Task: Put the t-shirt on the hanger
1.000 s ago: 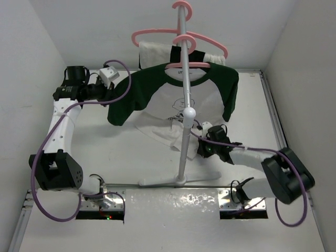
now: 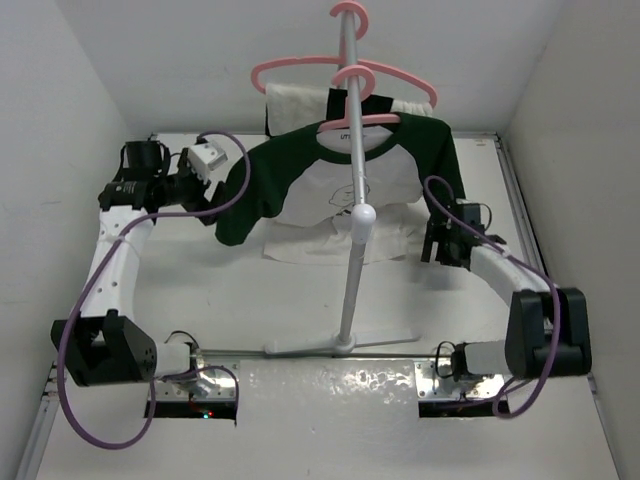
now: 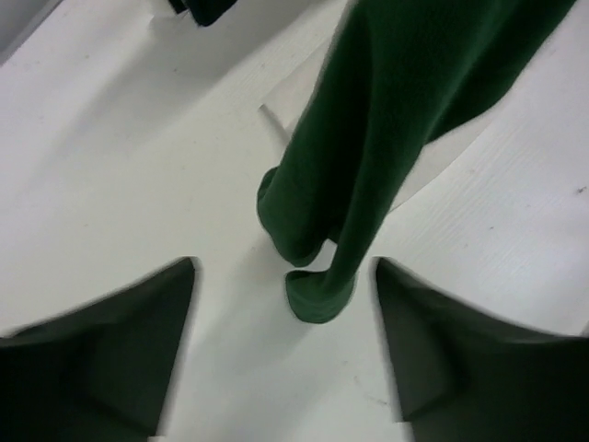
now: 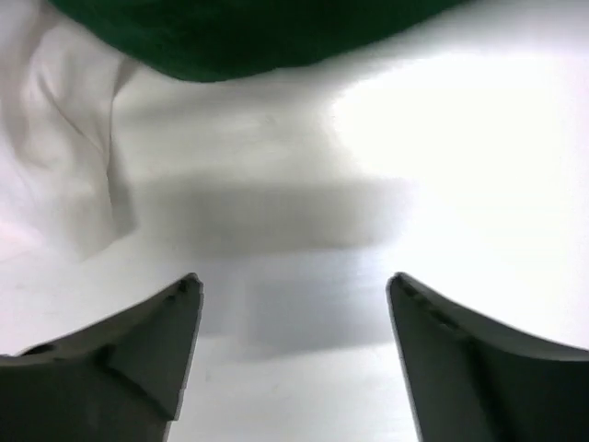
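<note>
A white t-shirt with dark green sleeves hangs from the rail, a pink hanger showing in its neck opening. My left gripper is beside the sleeve at the left. The left wrist view shows the green sleeve's cuff in front of the parted fingers, with nothing visibly clamped. On the right, my right gripper is low beside the other sleeve. Its fingers stand apart and empty, and the green cloth lies beyond them.
The rack's white pole and foot stand in the middle. Another pink hanger with black and white cloth hangs behind. A white cloth is below the shirt. The table's front left is clear.
My right gripper has moved from the white cloth's lower right, up and outward to the right. The white cloth's right part now lies flatter. The left arm has shifted slightly.
</note>
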